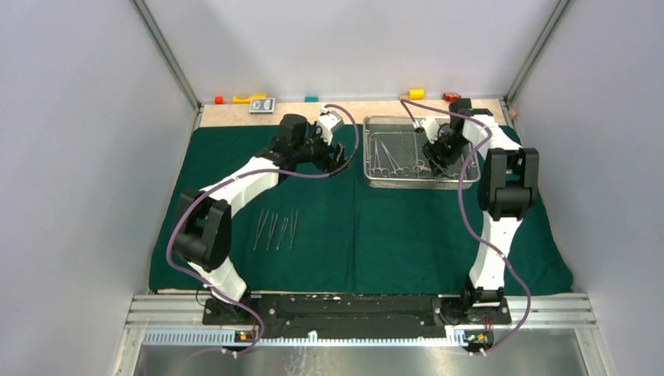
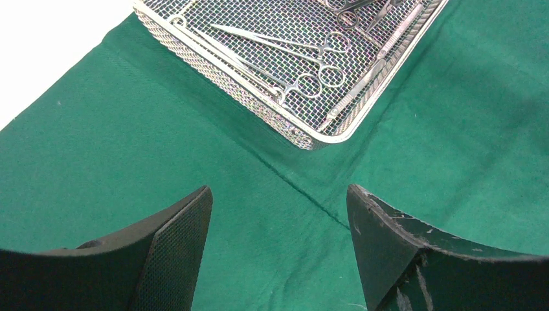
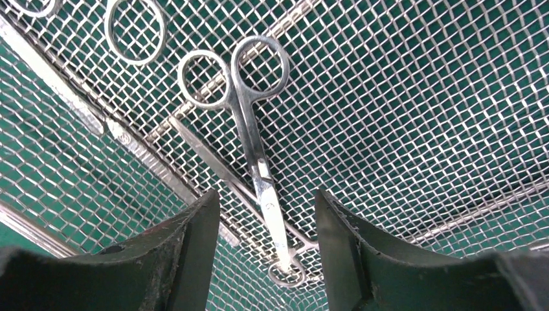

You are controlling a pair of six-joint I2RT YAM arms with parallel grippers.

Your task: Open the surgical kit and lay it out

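The metal mesh tray [image 1: 419,184] stands on the green cloth at the back right, holding several steel instruments. Over its right part is my right gripper [image 1: 438,166], open with nothing between its fingers. Below it, in the right wrist view, scissors [image 3: 249,133] lie across a thinner instrument [image 3: 206,155], their tips reaching between the fingers' lines of sight. My left gripper stands open and empty over bare cloth, left of the tray. Scissor-like instruments [image 2: 304,52] and a flat handle [image 2: 362,84] show at the tray's near corner. Several slim instruments [image 1: 272,229] lie in a row on the cloth at left.
Along the back ledge sit a small metal box [image 1: 262,105], a yellow block [image 1: 416,93] and a red item [image 1: 451,96]. The cloth [image 1: 407,243] in front of the tray is clear. The tray's raised rim surrounds the instruments.
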